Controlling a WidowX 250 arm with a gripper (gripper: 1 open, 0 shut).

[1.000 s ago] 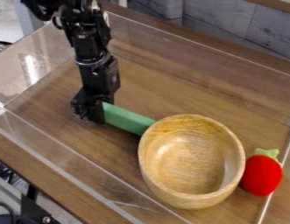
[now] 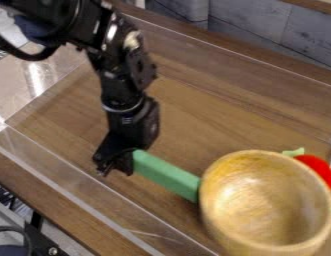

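My black gripper (image 2: 121, 160) is low over the wooden table at the left of centre, shut on the upper-left end of a green bar (image 2: 165, 175). The bar slants down to the right, its far end at the rim of a pale wooden bowl (image 2: 267, 205). Whether that end touches the bowl is hard to tell.
A red strawberry-like object (image 2: 315, 167) with a green top lies at the right, partly behind the bowl. The table (image 2: 208, 100) is clear behind the bar. Its edge runs along the lower left, and a grey plank wall stands at the back.
The gripper has moved toward the lower right with the green bar. The bowl has shifted rightward, and the red object now sits farther back, partly behind it.
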